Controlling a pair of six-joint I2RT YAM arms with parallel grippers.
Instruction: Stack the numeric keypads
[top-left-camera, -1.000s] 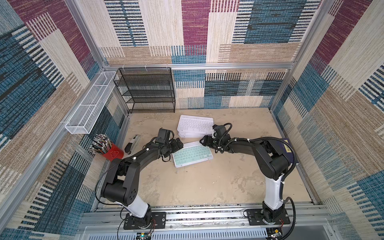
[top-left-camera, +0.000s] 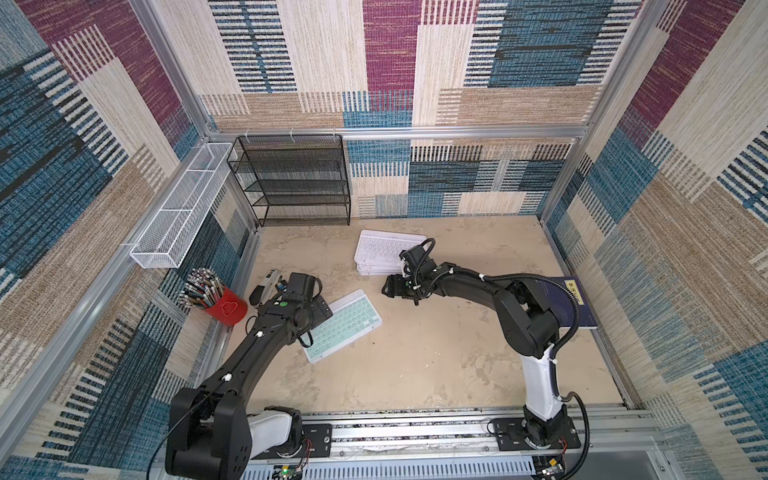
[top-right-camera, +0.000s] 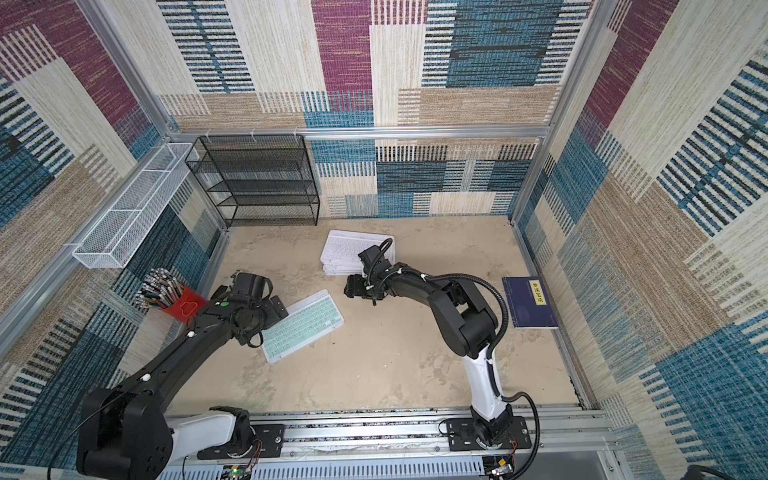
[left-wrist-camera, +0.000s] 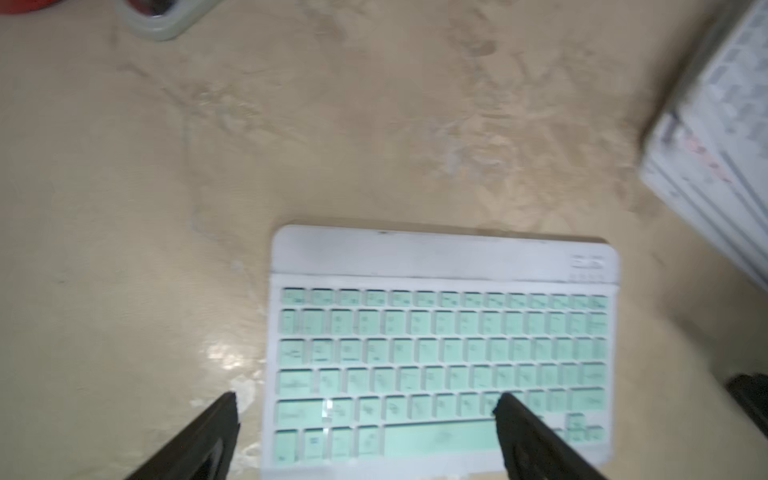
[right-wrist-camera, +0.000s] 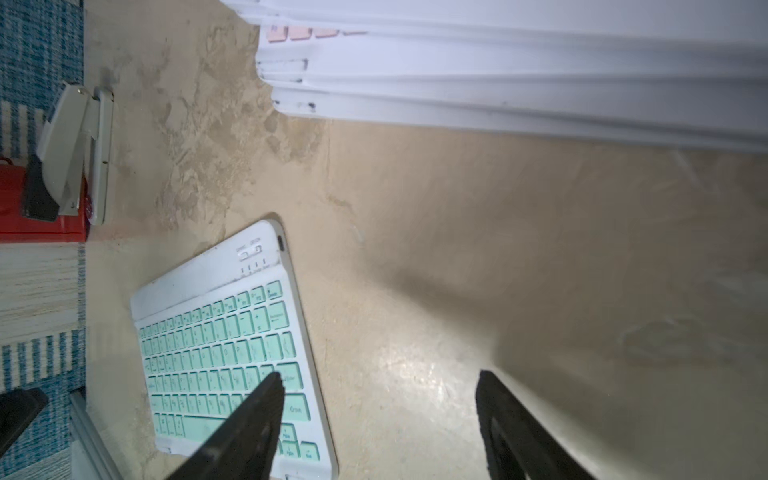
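A white keypad with mint-green keys (top-left-camera: 345, 325) lies flat and slanted on the table, left of centre. Behind it, several white keypads form a stack (top-left-camera: 388, 246), its layered edges (right-wrist-camera: 512, 96) showing in the right wrist view. My left gripper is over the green keypad's left part, fingers apart, with nothing held. In front of the stack hovers my right gripper; its fingers are spread over bare table, the green keypad lying off to their left. The right arm covers the stack's front right corner in the top left view.
At the left stand a red pen cup (top-left-camera: 228, 307) and a stapler (right-wrist-camera: 76, 152). A dark blue notebook (top-right-camera: 529, 302) lies at the right edge, a black wire shelf (top-left-camera: 294, 180) stands at the back left. The front middle and right table are otherwise clear.
The green keypad has shifted left and turned to a steeper slant. My left gripper has swung left, away from the stack. The right gripper has moved slightly left.
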